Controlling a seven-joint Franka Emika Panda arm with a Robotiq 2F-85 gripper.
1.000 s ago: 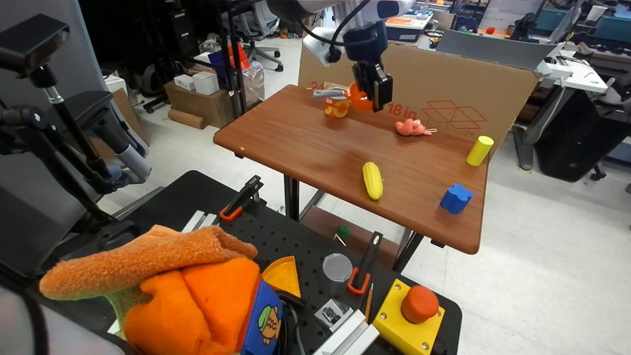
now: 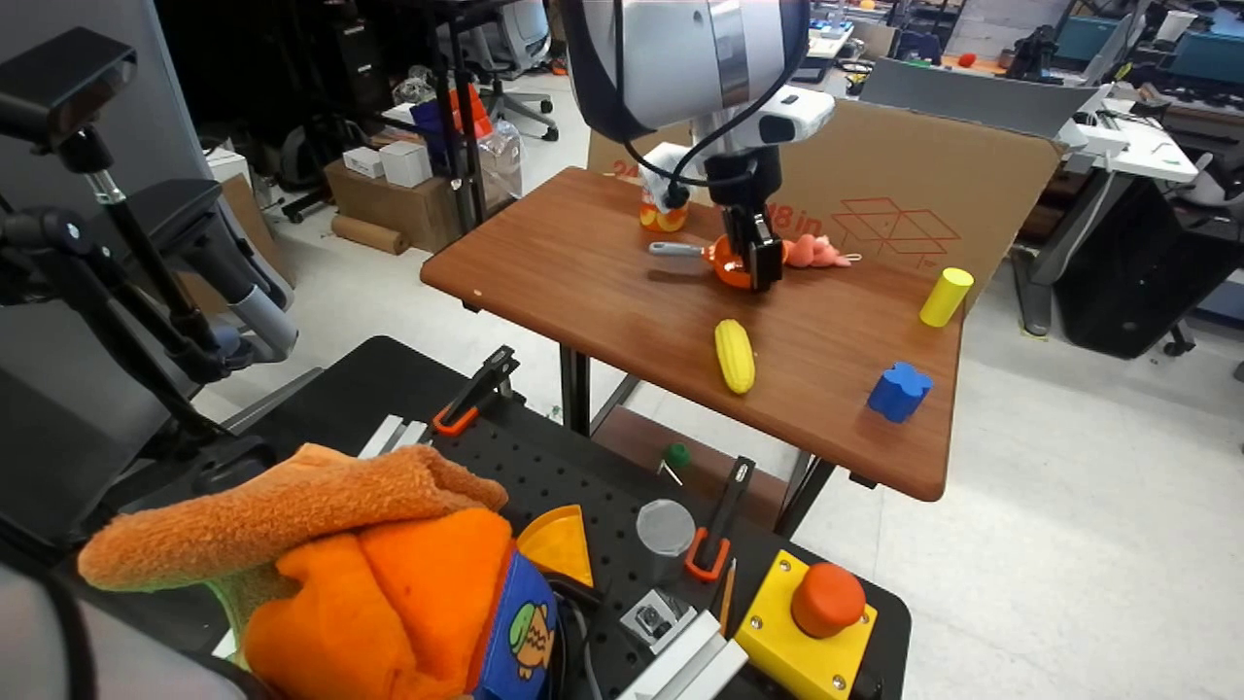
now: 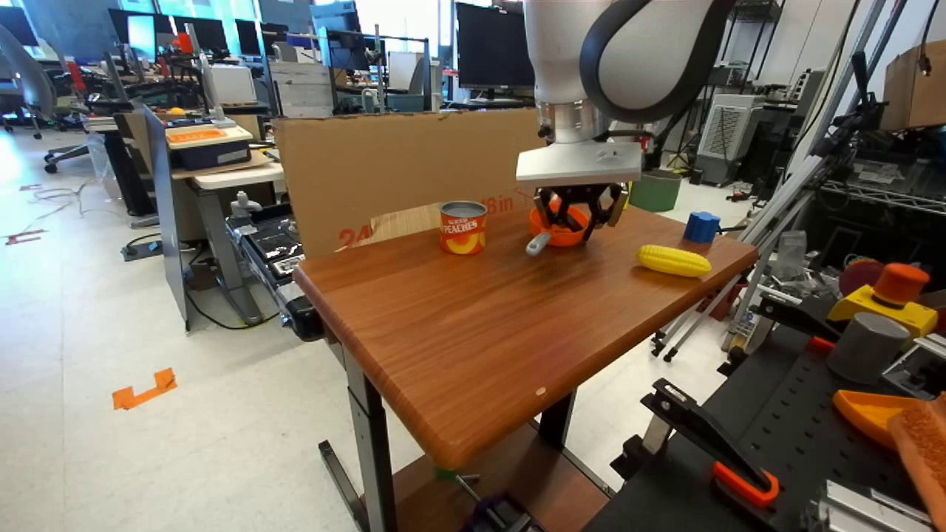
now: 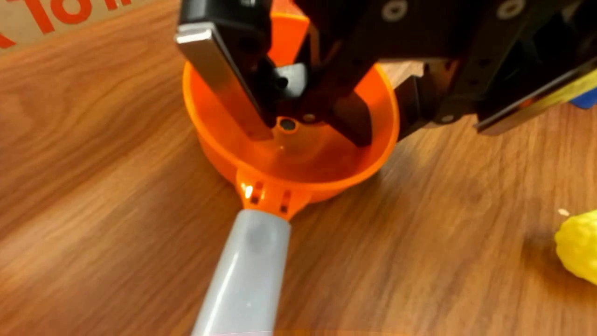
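Note:
An orange toy pan (image 4: 330, 162) with a grey handle (image 4: 246, 269) is in my gripper (image 2: 758, 266), low over the back of the wooden table. In the wrist view, one of the dark fingers (image 4: 358, 120) reaches inside the pan, and the rim on that side passes between the fingers. The handle points left in exterior view 1, with a shadow on the wood below it. Whether the pan's base touches the table cannot be told. A pink soft toy (image 2: 816, 251) lies just right of the gripper, partly hidden by it.
A peaches can (image 3: 463, 227) stands left of the pan. Toy corn (image 2: 735, 356) lies toward the front edge, a blue block (image 2: 899, 391) at the right, and a yellow cylinder (image 2: 946, 297) near the back right. Cardboard (image 3: 390, 168) walls the back. The table's left half is mostly clear.
My gripper has carried the pan rightward and down, from in front of the peaches can to beside the pink toy. The other table objects have stayed in place.

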